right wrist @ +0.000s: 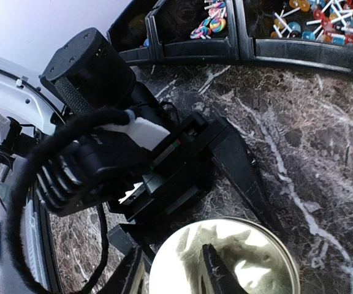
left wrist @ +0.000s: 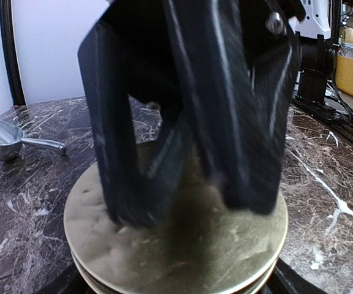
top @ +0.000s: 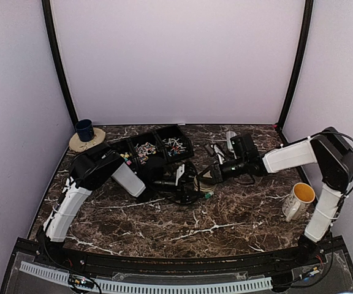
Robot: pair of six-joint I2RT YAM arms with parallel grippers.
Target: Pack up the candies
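Note:
A round container with a pale gold metal lid [left wrist: 176, 257] stands on the marble table; its body is mostly hidden. In the right wrist view the fingers [right wrist: 241, 165] of my left gripper [top: 193, 185] reach to either side of it, apart. Above the lid is my right gripper, its fingertips pointing down with a gap between them and nothing held; whether they touch the lid I cannot tell. A black compartment tray [right wrist: 305, 54] behind holds candies: swirl lollipops [right wrist: 212, 24] in one section, orange, red and blue lollipops [right wrist: 323, 23] in another.
A metal scoop [left wrist: 5, 142] lies behind the container. At the back left, a dark blue mug [top: 84, 130] stands on a round coaster [top: 75, 144]. A white mug with an orange inside [top: 299, 199] stands at the right. The front of the table is clear.

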